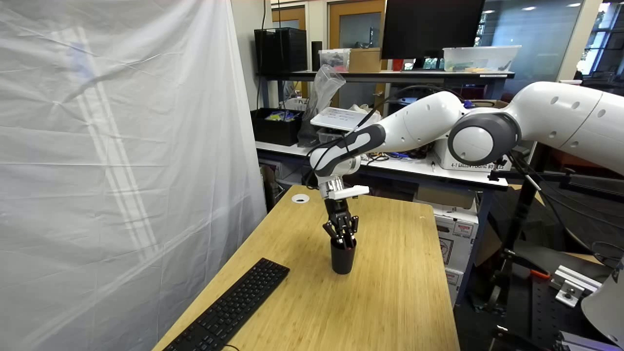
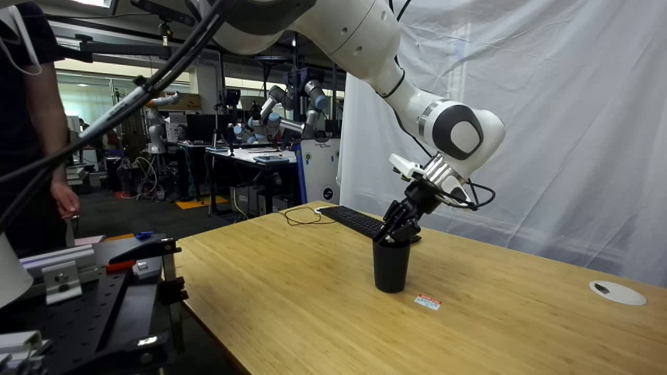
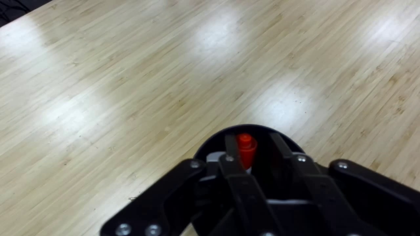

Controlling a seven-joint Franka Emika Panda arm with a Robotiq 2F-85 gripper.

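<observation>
A black cup (image 2: 391, 269) stands upright on the wooden table, and the fingers of my gripper reach down into its mouth. Inside, a red-tipped object (image 3: 246, 149), perhaps a marker with a white body, shows in the gap between my fingers. It is close to the left finger (image 3: 232, 146), while dark space separates it from the right one (image 3: 280, 144). The fingers stand part open, and contact with the red object cannot be made out. Its lower end is hidden in the cup. In exterior view 1 the gripper (image 1: 343, 244) points steeply down into the cup.
A black keyboard (image 1: 234, 304) lies along the table's curtain side. A small red-and-white label (image 2: 428, 302) is on the table near the cup's base. A round white disc (image 2: 617, 292) sits toward one end. Much of the table (image 1: 398, 263) is clear.
</observation>
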